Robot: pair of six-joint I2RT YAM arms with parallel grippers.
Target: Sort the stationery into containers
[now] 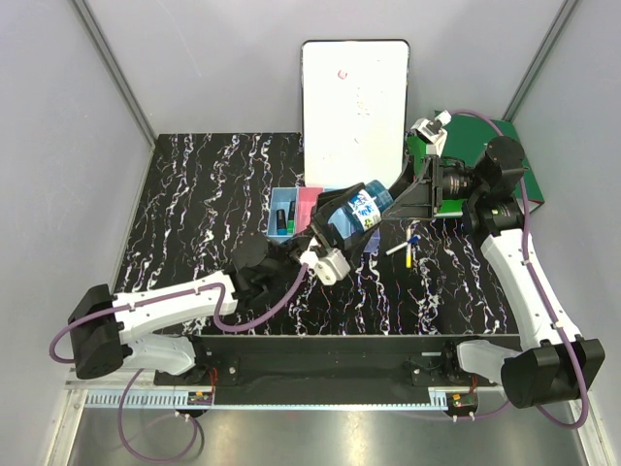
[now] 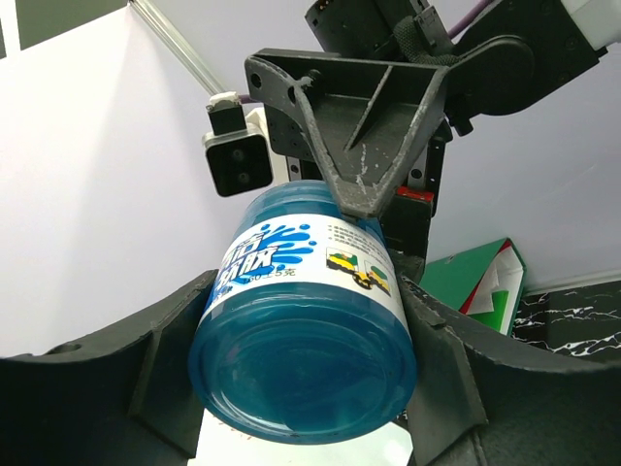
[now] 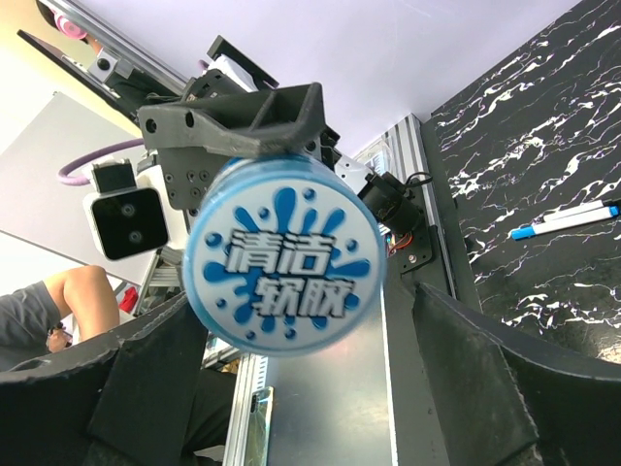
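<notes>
A clear blue jar (image 1: 365, 210) with a white label is held tilted in mid-air over the table, with my left gripper shut around its body. In the left wrist view the jar (image 2: 309, 291) fills the space between both fingers, base toward the camera. The jar's round lid (image 3: 281, 260), white with blue splashes and dark characters, faces my right gripper. That gripper is open around the lid end, and a clear gap shows between the lid and its right finger.
Partly hidden under the left arm is a divided container (image 1: 309, 201) with coloured compartments; dark items lie in its left one. Loose pens (image 1: 408, 250) lie on the marble table to the right. A whiteboard (image 1: 355, 112) and green box (image 1: 475, 146) stand behind.
</notes>
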